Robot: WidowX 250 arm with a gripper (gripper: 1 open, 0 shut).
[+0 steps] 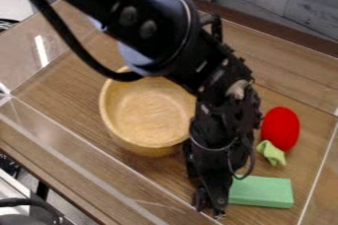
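My gripper [211,184] is low at the table's front right, its black body covering what lies between the fingers; it appears closed, at the left end of a green block [264,191]. A wooden bowl [129,115] sits to its left, partly behind the arm. A red object [280,128] and a small pale green piece [272,154] lie right of the arm, behind the block.
The wooden table [55,109] is clear at the left and along the back, where a wall edge runs. Cables and a metal frame show beyond the table's left edge.
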